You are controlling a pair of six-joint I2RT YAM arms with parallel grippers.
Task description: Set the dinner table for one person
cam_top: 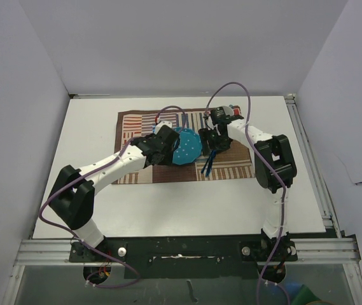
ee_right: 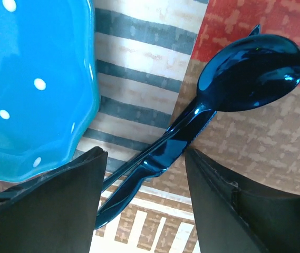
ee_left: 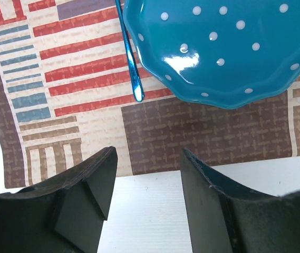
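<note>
The blue plate with white dots (cam_top: 187, 148) lies in the middle of the patterned placemat (ee_left: 207, 132). Along its left side runs a shiny blue utensil (ee_left: 134, 74), only its handle clearly visible. To the plate's right, a blue spoon (ee_right: 250, 76) rests across a blue knife (ee_right: 173, 148), both slanting and overlapping. My right gripper is open above their handles, which pass between its fingers in the right wrist view; nothing is gripped. My left gripper stands open and empty, over the placemat's near edge just short of the plate.
A white cup (cam_top: 226, 110) at the placemat's back right is partly hidden by the right arm. Bare white table (cam_top: 181, 210) spreads in front of the mat and to both sides. The two grippers are fairly close together around the plate.
</note>
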